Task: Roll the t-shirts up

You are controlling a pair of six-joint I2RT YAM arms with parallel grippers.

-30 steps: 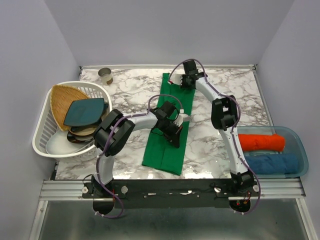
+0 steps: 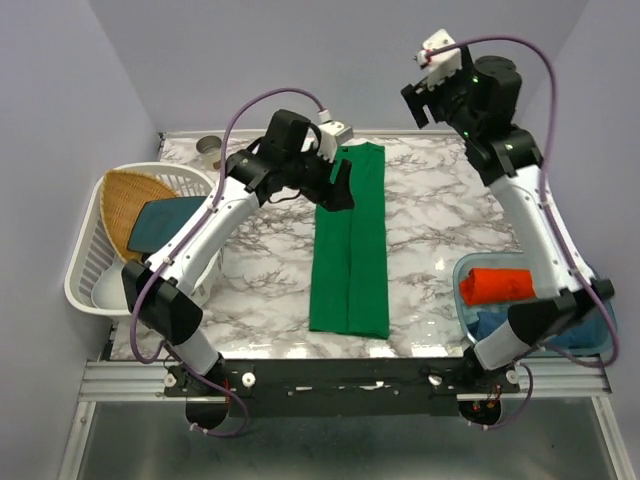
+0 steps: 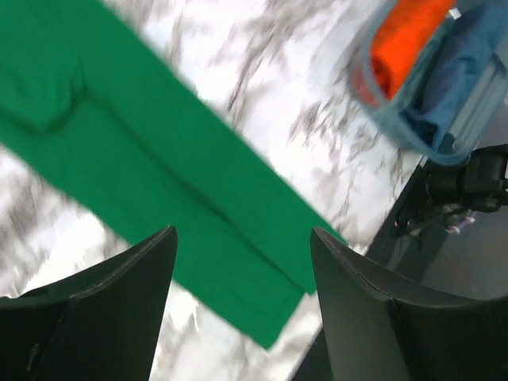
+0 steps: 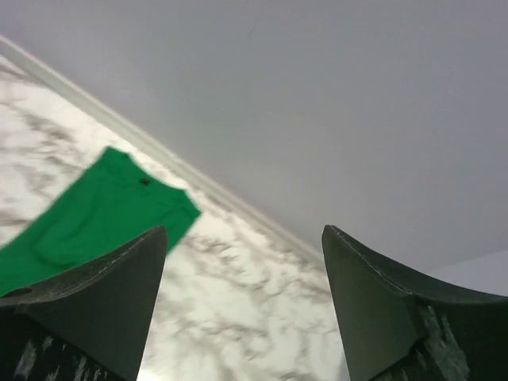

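A green t-shirt (image 2: 367,260) lies in a long folded strip down the middle of the marble table, its top end partly rumpled in the left wrist view. My left gripper (image 2: 334,187) is open, raised over the shirt's upper half; its fingers show empty above the cloth (image 3: 190,222). My right gripper (image 2: 419,98) is open and raised high at the back right, nothing between its fingers; the shirt's far end (image 4: 127,206) appears below it. An orange rolled bundle (image 2: 495,285) and blue cloth (image 2: 490,322) lie in the clear bin at right.
A white basket (image 2: 88,240) with wicker and dark flat items fills the left side. A metal cup (image 2: 209,150) stands at the back left. The translucent bin (image 2: 610,335) sits at front right. Marble is clear either side of the shirt.
Both arms have risen from the shirt, the right one high toward the back right. The shirt's lower end has straightened and shifted right since a second ago.
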